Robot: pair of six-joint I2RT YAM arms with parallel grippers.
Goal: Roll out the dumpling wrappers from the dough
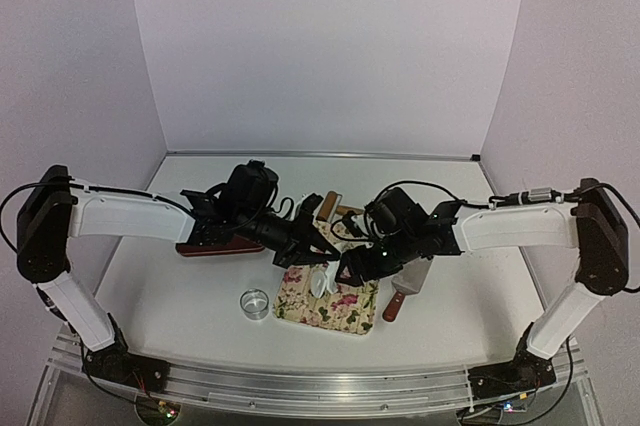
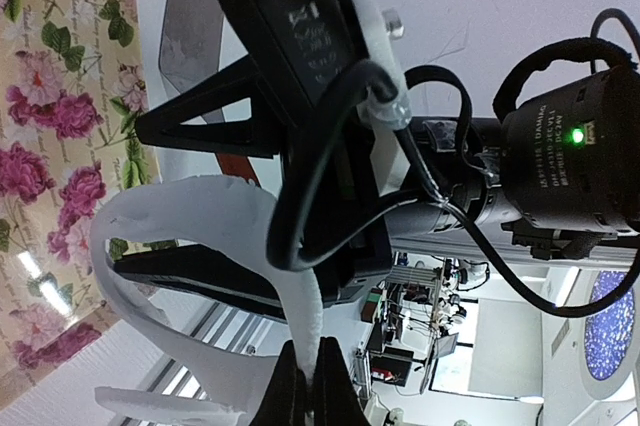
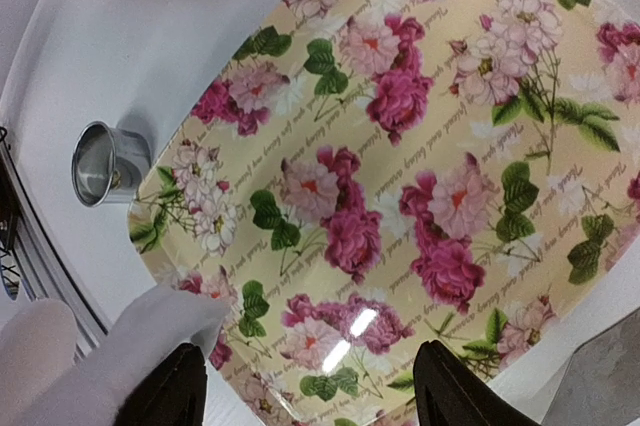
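A white looped strip of soft material, apparently dough (image 2: pixel 180 211), hangs above the floral board (image 1: pixel 350 311). My left gripper is shut on the dough. My right gripper is beside it on the right; in its wrist view the fingers stand open over the board, with the white dough at the lower left. In the top view the two grippers nearly meet and hide part of the dough. A rolling pin with wooden handles (image 1: pixel 328 206) lies behind the board, partly hidden by the arms.
A dark red tray (image 1: pixel 205 248) lies at the back left. A metal cup (image 1: pixel 255 304) stands left of the board. A scraper with a wooden handle (image 1: pixel 394 308) lies to its right. The front corners of the table are clear.
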